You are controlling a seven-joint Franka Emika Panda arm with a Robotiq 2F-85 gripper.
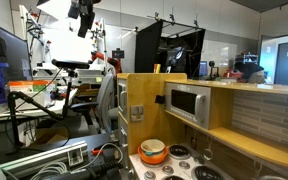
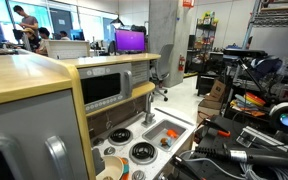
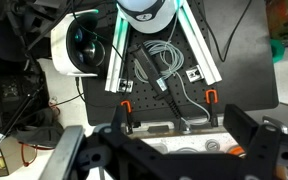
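My gripper (image 1: 85, 27) is raised high at the upper left in exterior view 1, far above and to the side of the counter. From the wrist view, the gripper looks down with its dark fingers spread wide on either side and nothing between them. A pale bowl sits in an orange pot (image 1: 154, 156) on the counter. In exterior view 2 the bowl (image 2: 110, 168) shows at the lower edge, and small orange and blue items lie in the sink (image 2: 162, 130).
A microwave (image 1: 187, 103) sits in the wooden shelf unit above the stove burners (image 1: 179, 152). Beneath my gripper lies a black mounting table (image 3: 254, 85) with coiled cable and orange-handled clamps. The air around the gripper looks clear.
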